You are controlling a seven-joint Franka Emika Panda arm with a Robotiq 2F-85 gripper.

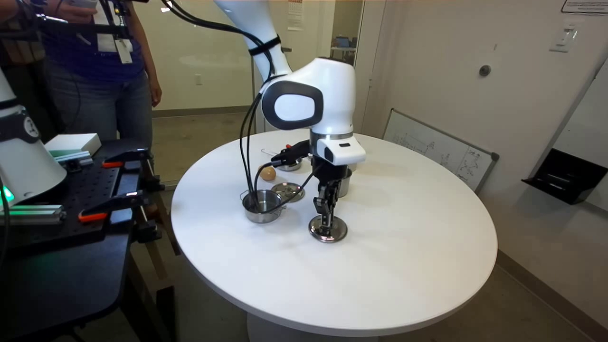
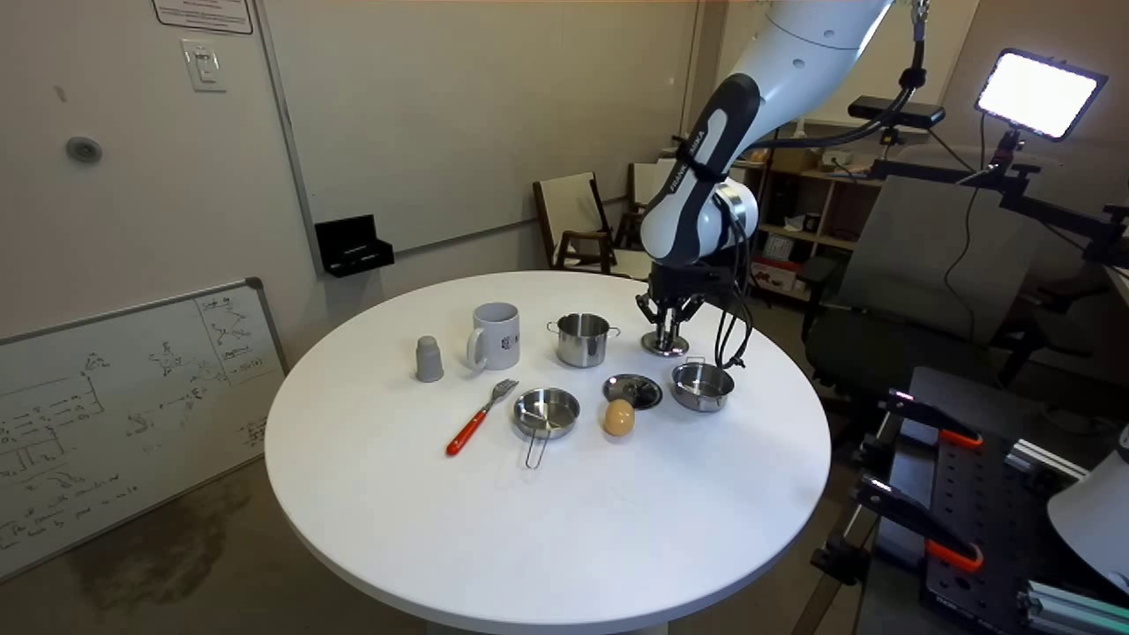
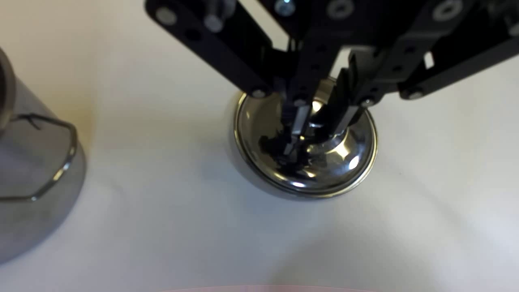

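In the wrist view a round, shiny metal lid lies beneath my gripper. The fingers come together at the lid's centre, shut on its knob, which they largely hide. Exterior view 1 has the same lid at or very close to the tabletop, about level, with my gripper pointing straight down onto it. From the other side, exterior view 2 shows the lid just behind a small metal pot. Any slight gap under the lid is hard to judge.
Nearby are a taller metal pot, a second lid, an egg and a small pan. Farther off are a mug, a grey shaker and a red-handled fork. My cables hang into the small pot.
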